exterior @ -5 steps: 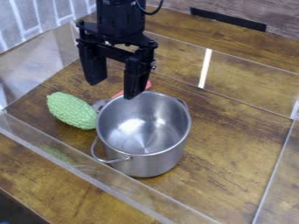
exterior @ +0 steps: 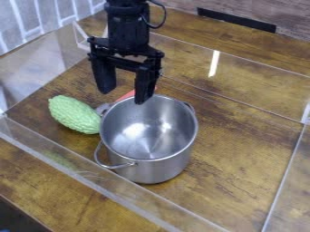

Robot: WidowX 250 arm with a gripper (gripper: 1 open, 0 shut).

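Note:
My black gripper [exterior: 125, 80] hangs open above the back rim of a steel pot [exterior: 150, 146], with nothing seen between its fingers. The pot stands on the wooden floor of the work area [exterior: 230, 172], its handle toward the front left. A green bumpy vegetable-like object [exterior: 74, 114] lies left of the pot. A small red object [exterior: 129, 95] is partly hidden behind the pot and gripper.
Clear walls edge the work area at the left and front, and white padding [exterior: 36, 18] shows at the top left. The wood to the right of the pot and at the back is free.
My gripper has moved down, slightly toward the bottom of the view, from where it hung over the pot. The pot and green object have not visibly moved.

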